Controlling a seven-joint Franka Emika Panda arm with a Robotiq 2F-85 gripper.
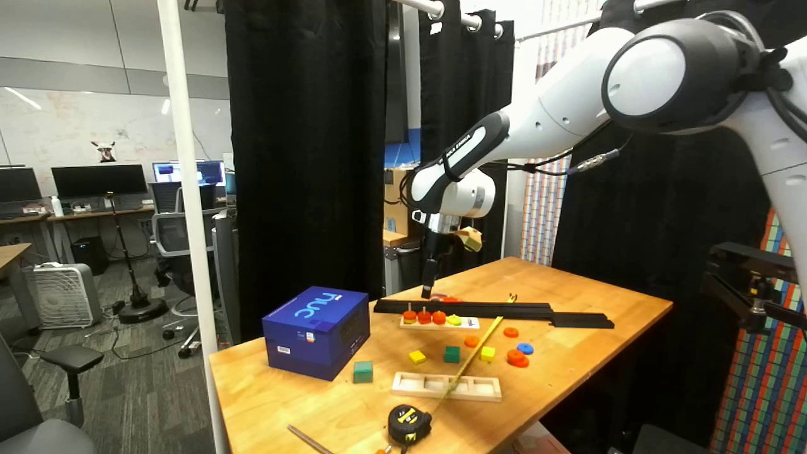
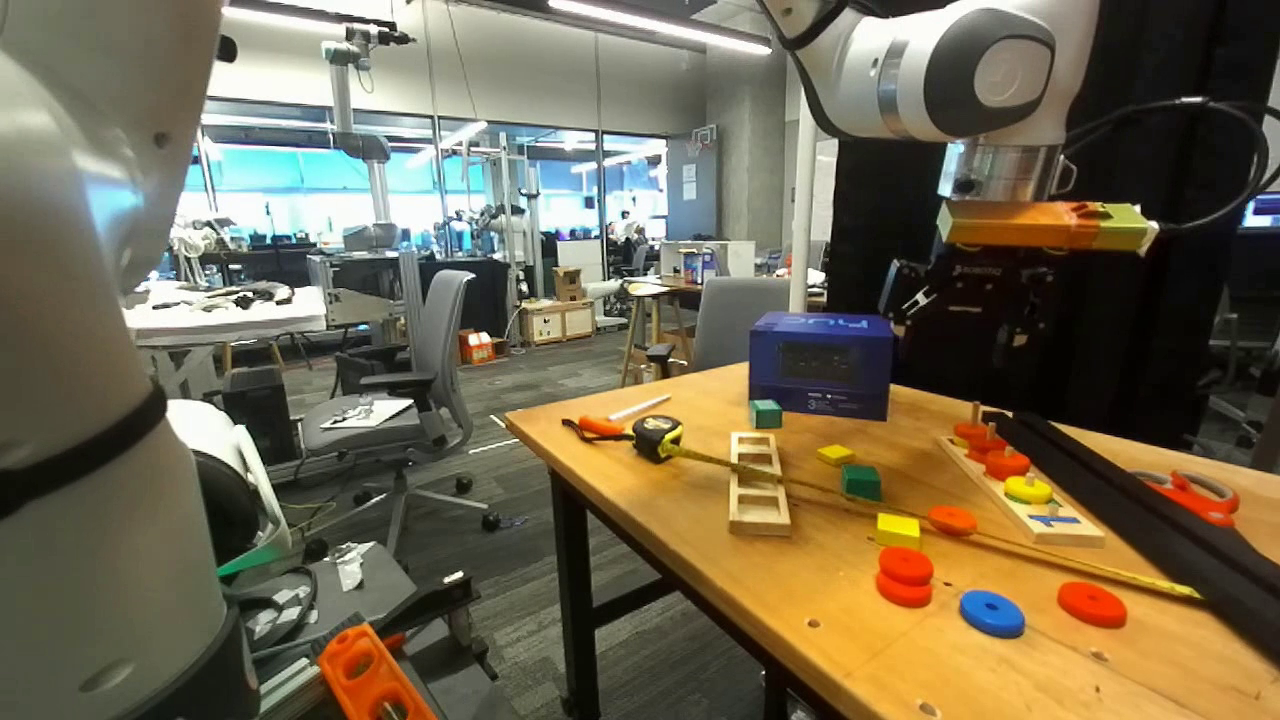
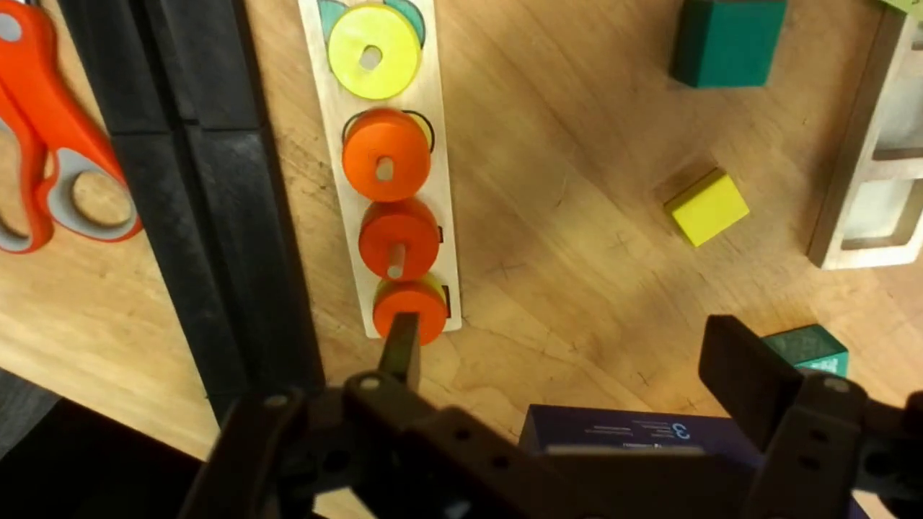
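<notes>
My gripper is open above the table, its two black fingers spread wide with nothing between them. In the wrist view, a wooden peg board point(image 3: 445, 251) carries a yellow ring point(image 3: 374, 52) at one end and orange-red rings point(image 3: 386, 153) on the other pegs. The left fingertip overlaps the last orange ring point(image 3: 410, 310) in this view; whether they touch cannot be told. A yellow block point(image 3: 707, 207) and a green block point(image 3: 731, 42) lie to the right of the board. Another green block point(image 3: 809, 349) is partly hidden by the right finger.
Long black bars point(image 3: 212, 216) lie alongside the board, with orange scissors point(image 3: 65, 147) beyond. A blue box point(image 1: 316, 333) stands at the table's left. The slotted wooden tray point(image 1: 446, 386), tape measure point(image 1: 409, 424) and a blue ring point(image 2: 992, 613) also occupy the table.
</notes>
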